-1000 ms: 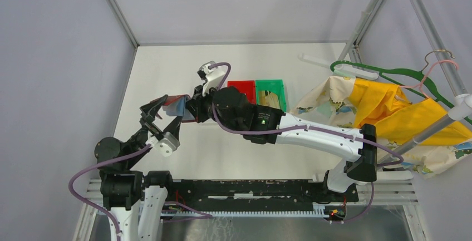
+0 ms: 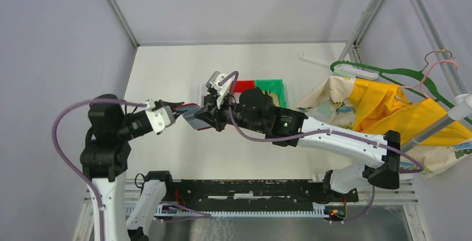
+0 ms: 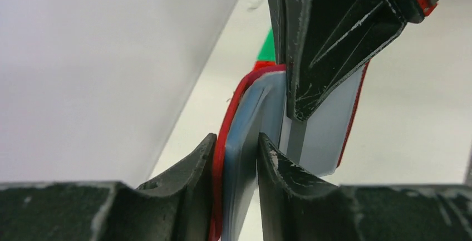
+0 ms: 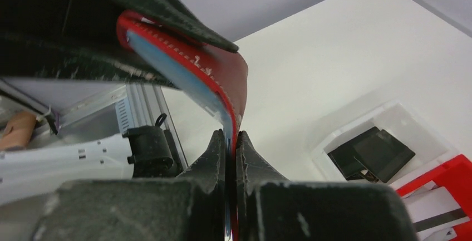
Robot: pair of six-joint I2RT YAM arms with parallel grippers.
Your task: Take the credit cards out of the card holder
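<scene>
A red-edged card holder (image 2: 192,117) with a blue-grey inside is held in the air between both grippers, left of centre. In the left wrist view my left gripper's fingers (image 3: 235,157) are on either side of the holder's edge (image 3: 243,107); whether they press on it is unclear. My right gripper is shut on the other side of the holder (image 4: 217,74), as the right wrist view shows, with the holder standing up between its fingertips. Whether cards remain inside cannot be made out.
Behind the arms stand a red bin (image 2: 243,85), a green bin (image 2: 270,85) and a white bin (image 4: 334,141) with dark items (image 4: 384,155). Yellow cloth (image 2: 406,118) and hangers (image 2: 378,69) fill the right side. The table's front and left are clear.
The left arm has turned and come up from the front, its fingers less widely spread. The right arm and holder have moved slightly right and toward the front.
</scene>
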